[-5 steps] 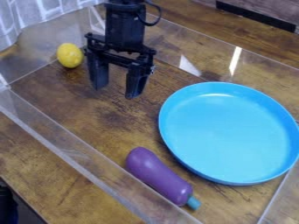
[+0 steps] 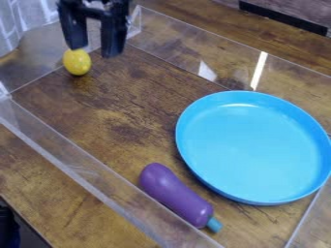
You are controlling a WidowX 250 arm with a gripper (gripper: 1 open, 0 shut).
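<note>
The dark gripper hangs at the upper left, open, blurred, with its left finger above a yellow object lying on the wooden surface and its other finger off to the right. A large blue plate sits at the right. A purple eggplant with a teal tip lies near the bottom centre.
Clear plastic walls border the wooden workspace. The middle of the surface between the yellow object, plate and eggplant is clear.
The gripper has moved left and up from the upper middle to over the yellow object. The plate and eggplant have not moved.
</note>
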